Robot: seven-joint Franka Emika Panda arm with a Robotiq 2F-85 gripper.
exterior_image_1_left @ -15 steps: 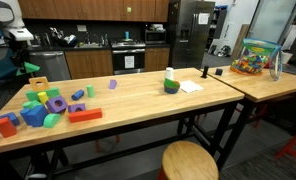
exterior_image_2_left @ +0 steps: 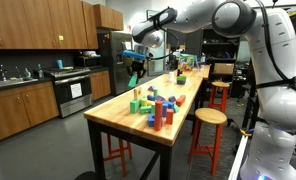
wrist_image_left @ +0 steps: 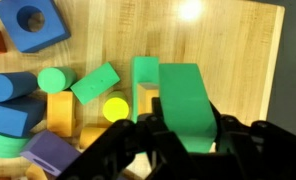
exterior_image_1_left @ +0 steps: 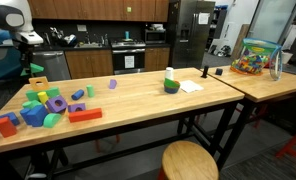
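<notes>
A green block point(wrist_image_left: 186, 100) is held between the dark fingers of my gripper, which is shut on it above the tabletop point(wrist_image_left: 228, 40). In the wrist view it covers part of another green block point(wrist_image_left: 146, 70) and a light orange piece point(wrist_image_left: 146, 98) below. To their left lie a yellow cylinder point(wrist_image_left: 116, 106), a small green block point(wrist_image_left: 96, 83) and an orange block point(wrist_image_left: 61, 113). Exterior view 1 has the gripper point(exterior_image_1_left: 32, 64) over the far left end of the table, above the pile.
Several loose blocks crowd that end, among them a blue block with a hole point(wrist_image_left: 33, 22) and a long red block point(exterior_image_1_left: 85, 115). A green bowl point(exterior_image_1_left: 171, 86) stands further along the table. Bare wood lies between, and a stool point(exterior_image_1_left: 190, 160) is in front.
In exterior view 1 my gripper and the green block have shifted slightly to the right. The blocks on the table look unmoved.
</notes>
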